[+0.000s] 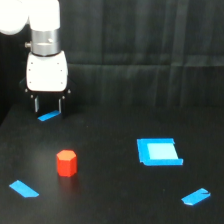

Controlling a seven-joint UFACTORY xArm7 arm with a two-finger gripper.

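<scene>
A red hexagonal block (66, 163) stands upright on the black table, left of centre. Above the table at the far left hangs my gripper (49, 104); its fingers are spread apart with nothing between them, so it is open. It is behind the red block and clear of it. On the right, a white square (161, 151) lies flat, edged with blue tape (142, 149).
Strips of blue tape mark the table: one (49, 115) below my gripper, one (23, 188) at front left, one (196, 197) at front right. Black curtains (150, 60) hang behind. The table between block and white square is clear.
</scene>
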